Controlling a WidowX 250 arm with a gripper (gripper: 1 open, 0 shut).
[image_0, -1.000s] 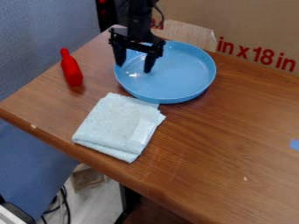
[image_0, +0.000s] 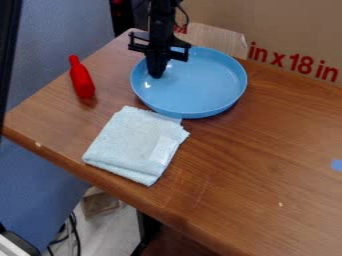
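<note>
A light blue plate (image_0: 201, 92) lies at the back of the wooden table. My black gripper (image_0: 158, 68) reaches down over the plate's back left part, its fingertips low near the plate's surface; whether they are open or shut, or hold anything, is too dark and small to tell. A red bottle (image_0: 82, 78) is left of the plate, and a folded pale cloth (image_0: 135, 144) lies in front of it.
The right half of the wooden table (image_0: 261, 180) is mostly clear, with a small blue patch (image_0: 335, 165) at the right edge. A cardboard box (image_0: 281, 30) stands behind. The table's front left edge drops to the floor.
My gripper has shifted slightly within the back left of the plate. The plate, bottle and cloth have stayed in place.
</note>
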